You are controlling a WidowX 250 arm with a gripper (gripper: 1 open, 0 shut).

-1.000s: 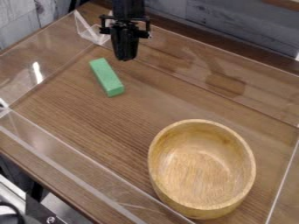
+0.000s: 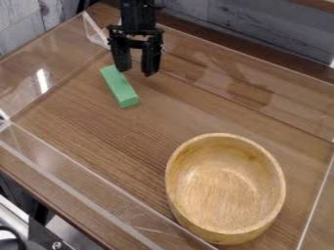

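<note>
A black gripper (image 2: 135, 51) hangs at the upper middle of the camera view, open, its fingers pointing down on either side. Just below and left of it a green block (image 2: 120, 87) lies on the wooden surface, apart from the gripper. A large pale yellow bowl (image 2: 225, 181) stands at the lower right, well away from the gripper.
The wooden surface is clear across the middle and upper right. Low walls edge it at the back and sides. Some clear plastic shows at the left of the gripper.
The gripper has come lower and nearer the green block, moving slightly left. The green block and the bowl have not moved.
</note>
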